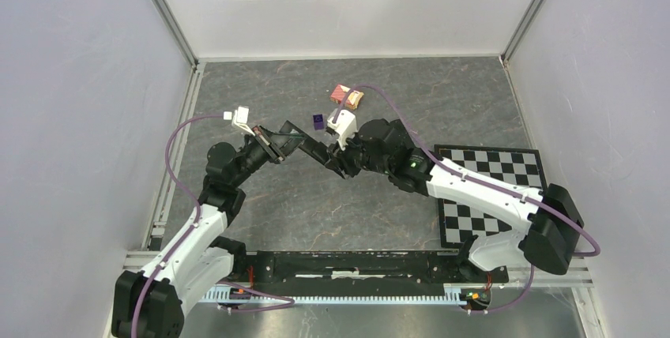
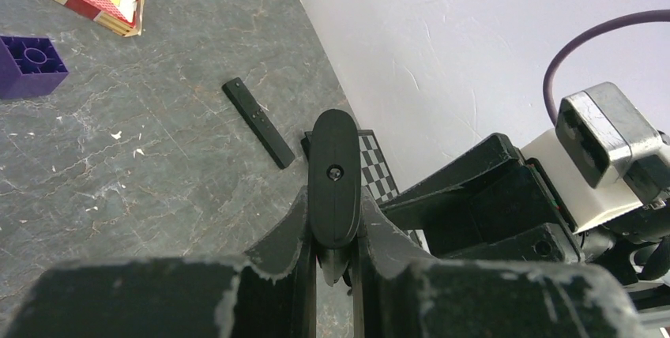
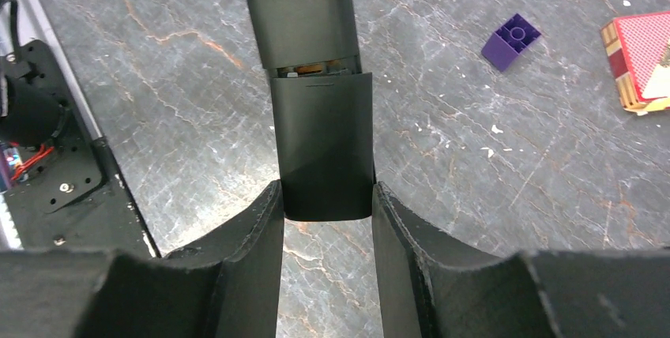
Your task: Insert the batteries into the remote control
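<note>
My left gripper is shut on the black remote control [image 2: 334, 172], seen end-on in the left wrist view. In the right wrist view the remote's body [image 3: 304, 22] hangs tilted, with the battery cover [image 3: 324, 140] at its near end and a narrow gap showing part of the compartment. My right gripper has its fingertips on either side of the cover's end, apparently gripping it. In the top view both grippers meet over the table's middle with the remote between them. No batteries can be made out.
A purple toy building block [image 3: 510, 42] and a red box [image 3: 640, 61] lie behind the remote. Another slim black remote-like bar [image 2: 257, 121] lies on the table. A checkered board [image 1: 498, 172] is at the right. The front middle of the table is clear.
</note>
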